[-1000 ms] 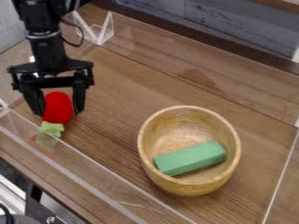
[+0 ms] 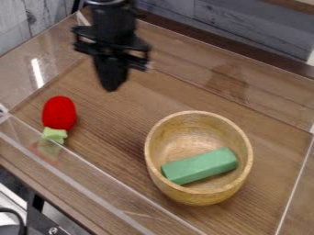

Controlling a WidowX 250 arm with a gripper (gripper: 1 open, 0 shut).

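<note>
My gripper [image 2: 113, 73] is high at the upper middle, a dark blurred shape over the wooden table, apart from the objects below; its fingers are too blurred to tell their state. A red object [image 2: 59, 112] lies at the left with a small pale green piece [image 2: 54, 135] just below it. A wooden bowl [image 2: 162, 147] at the lower right holds a green block [image 2: 199, 165].
Apart from the bowl, the table's middle [image 2: 128, 124] and right side are bare wood. A clear plastic edge runs along the lower left, with a dark cable at the bottom left corner.
My gripper has moved up and to the right, away from the red object, which now shows uncovered. The bowl and green block are unchanged.
</note>
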